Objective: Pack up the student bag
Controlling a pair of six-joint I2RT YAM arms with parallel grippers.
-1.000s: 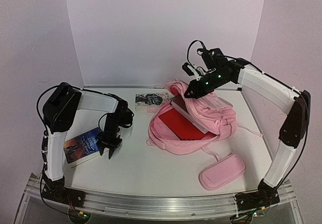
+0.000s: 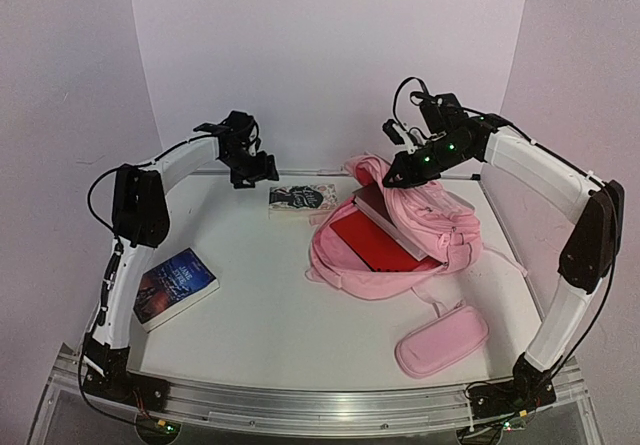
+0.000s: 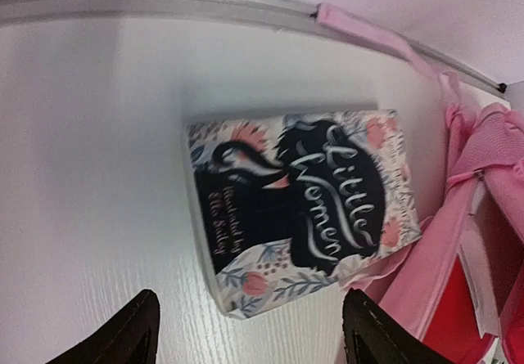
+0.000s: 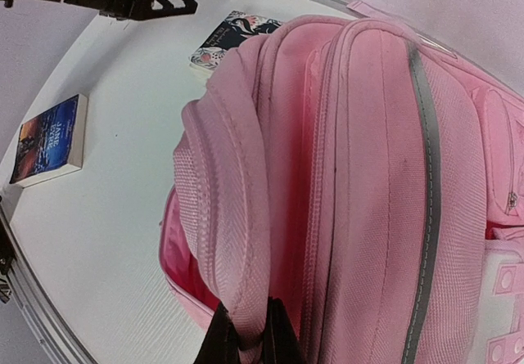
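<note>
The pink backpack (image 2: 435, 220) lies on the right of the table with its main compartment gaping. Inside it a red book or folder (image 2: 372, 242) and a pale-edged book (image 2: 398, 235) show. My right gripper is shut on the fabric of the bag's upper flap (image 4: 225, 184), holding it up. My left gripper is open and empty, just left of the Little Women book (image 3: 303, 196), which lies flat near the back edge. The Jane Eyre book (image 2: 175, 287) rests at the left. A pink pencil case (image 2: 442, 341) lies in front of the bag.
A pink strap (image 3: 368, 33) lies along the back, and a bag strap (image 2: 432, 303) runs toward the pencil case. The table's centre and front left (image 2: 260, 315) are clear. Walls stand at the back and sides.
My left gripper has swung from over the Jane Eyre book toward the back, beside Little Women. The right gripper has shifted right with the flap, dragging the bag slightly along.
</note>
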